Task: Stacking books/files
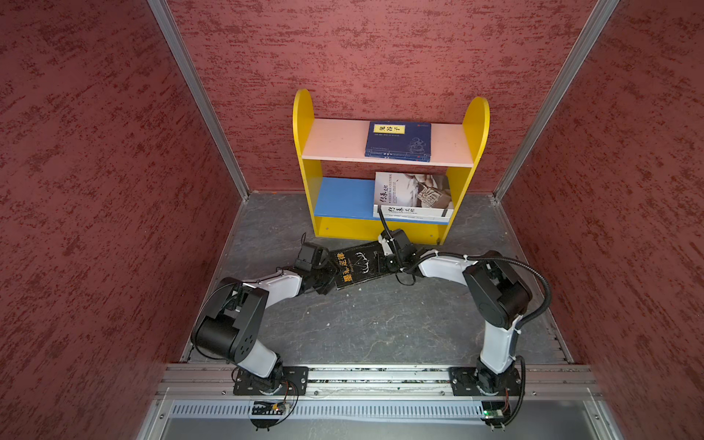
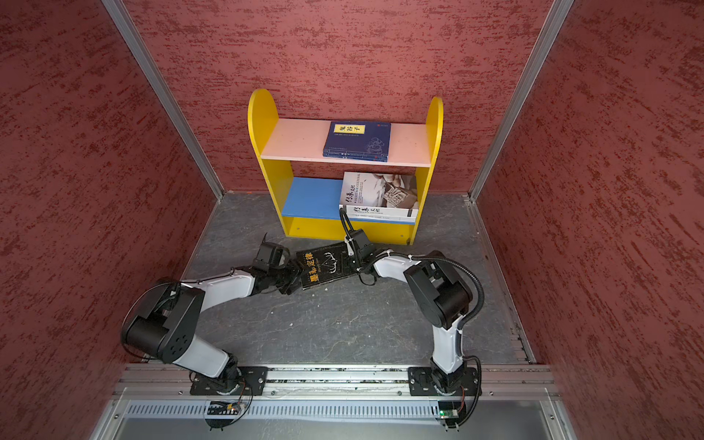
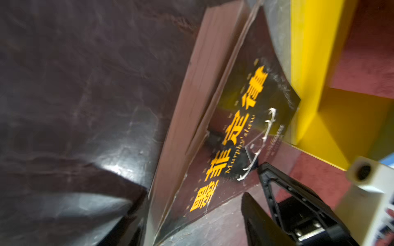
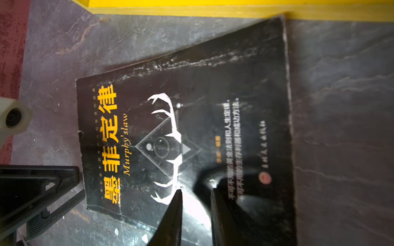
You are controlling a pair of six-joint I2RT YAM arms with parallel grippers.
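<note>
A black Murphy's law book (image 1: pixel 359 265) lies on the floor before the shelf, between both grippers. My left gripper (image 1: pixel 330 278) is at its left end; in the left wrist view its fingers straddle the book's lower edge, looking part open. My right gripper (image 1: pixel 382 256) is over the book's right end; in the right wrist view its fingertips (image 4: pixel 177 196) show low over the cover with a narrow gap, and whether they grip the book is unclear.
The yellow shelf unit (image 1: pixel 313 183) stands behind. A blue book stack (image 1: pixel 397 140) lies on the pink board, and white books (image 1: pixel 410 190) lie on the right of the blue board (image 1: pixel 343 198), whose left part is clear. Open floor lies in front.
</note>
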